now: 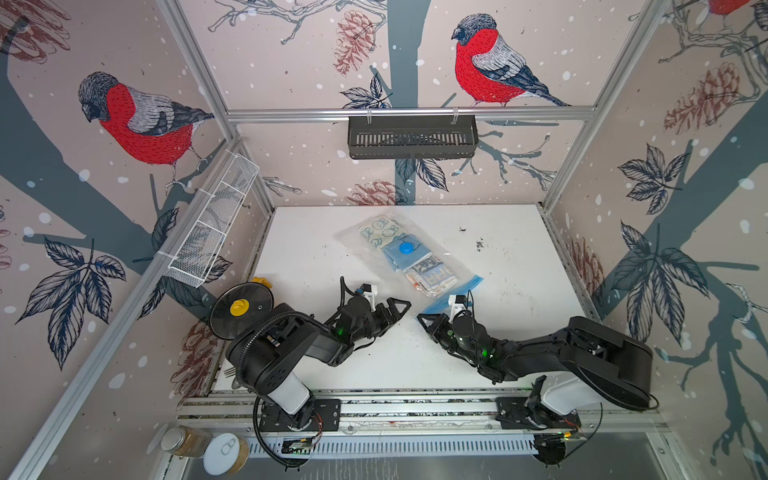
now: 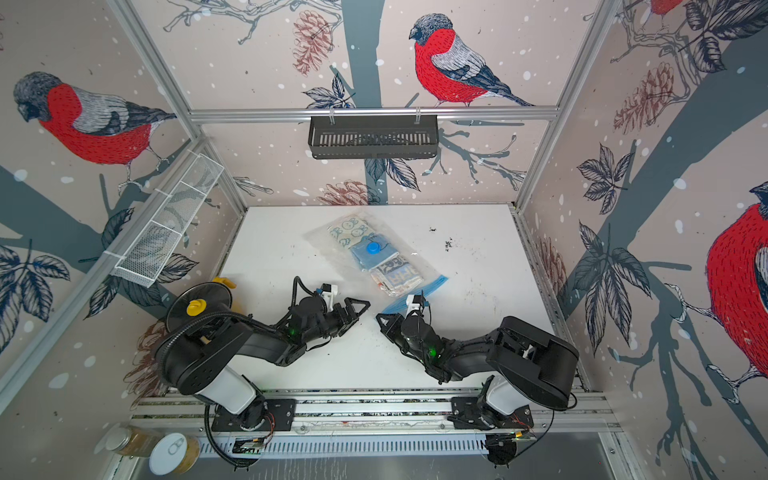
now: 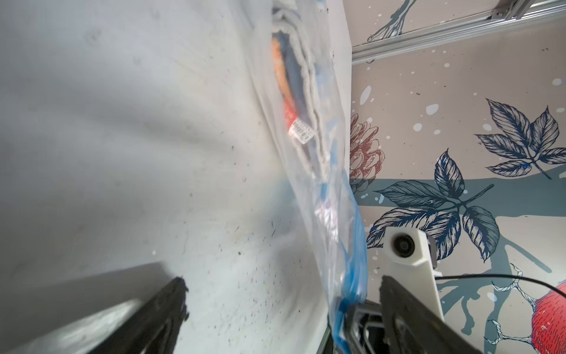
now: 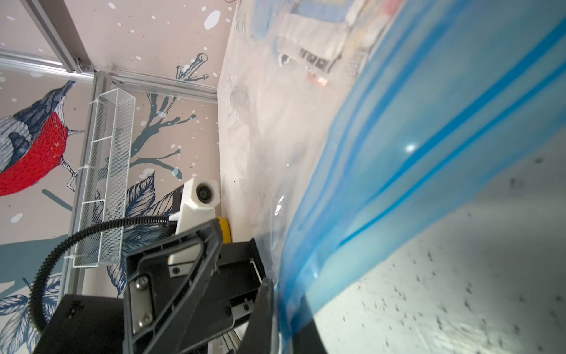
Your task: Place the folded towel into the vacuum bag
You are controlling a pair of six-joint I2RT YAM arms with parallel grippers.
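A clear vacuum bag [image 1: 360,240] with a blue zip edge [image 1: 464,289] lies diagonally on the table, folded printed cloth [image 1: 432,272] showing inside or beneath the plastic. My right gripper [image 1: 424,320] is at the bag's near corner; in the right wrist view the blue edge runs down between its fingers, partly hidden, and whether it is gripped is unclear. My left gripper [image 1: 397,309] stands open left of that corner, nothing between its fingers; in the left wrist view the bag's edge rises beyond them.
A black lidded pot [image 1: 254,304] with yellow knobs sits at the table's left. A wire shelf [image 1: 216,216] hangs on the left wall, a dark basket [image 1: 412,136] on the back wall. The table's right part is clear.
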